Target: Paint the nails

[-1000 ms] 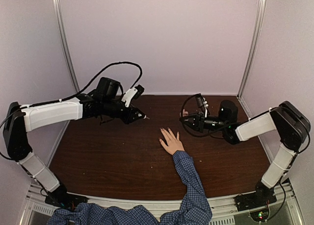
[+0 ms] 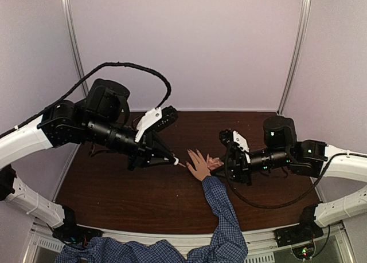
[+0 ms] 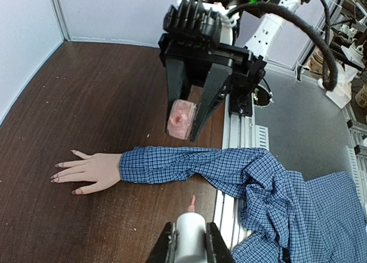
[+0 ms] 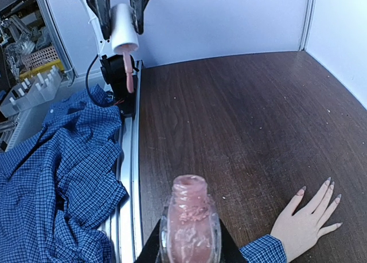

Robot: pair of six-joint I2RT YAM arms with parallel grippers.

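Note:
A mannequin hand (image 2: pixel 199 168) with pointed nails lies on the wooden table in a checked blue sleeve. My left gripper is shut on a white brush cap (image 3: pixel 190 234) with a pink-coated brush (image 4: pixel 129 71) sticking out; in the top view its tip is just left of the fingers. My right gripper is shut on an open pink polish bottle (image 4: pixel 189 220), held in the air beside the hand; in the top view it is just right of the hand, partly behind the gripper.
The dark table (image 2: pixel 132 194) is otherwise clear, bordered by pale walls (image 2: pixel 183 51) and a metal front rail (image 4: pixel 132 177). Blue checked cloth (image 2: pixel 132 251) lies along the front edge.
Both arms have come forward, toward the front of the table. The left brush has moved right and down in the top view toward the hand; the right bottle has also moved lower in view.

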